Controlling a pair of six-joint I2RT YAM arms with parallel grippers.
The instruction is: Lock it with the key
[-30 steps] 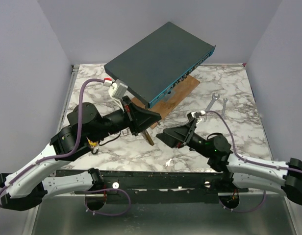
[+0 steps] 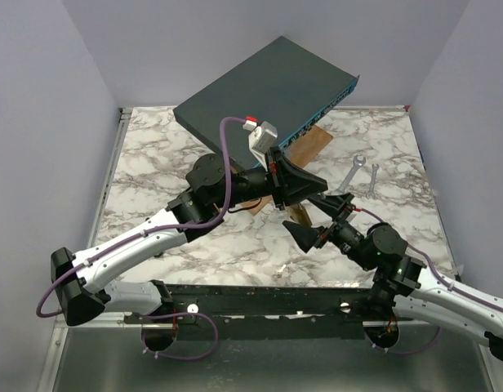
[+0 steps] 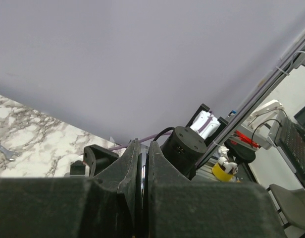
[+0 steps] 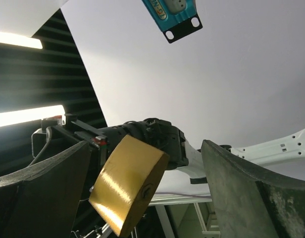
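Observation:
A brass padlock (image 2: 301, 215) hangs below my left gripper (image 2: 309, 189), which is shut on it; a thin silvery strip shows between the left fingers in the left wrist view. My right gripper stands open, with the padlock (image 4: 125, 181) between its spread fingers, seemingly nearer the left one. The padlock appears tilted, and a round keyhole-like spot shows on its narrow end face. On the marble table lies a small silvery item (image 2: 282, 269), perhaps the key; it is too small to be sure.
A large dark box with a teal edge (image 2: 272, 94) leans over a wooden board (image 2: 310, 145) at the back. Two wrenches, a larger wrench (image 2: 352, 170) and a smaller wrench (image 2: 373, 180), lie to the right. The table's front middle is mostly clear.
The left gripper has moved right with the padlock. My right gripper has opened wider and shifted slightly right, and its fingers now stand on either side of the padlock.

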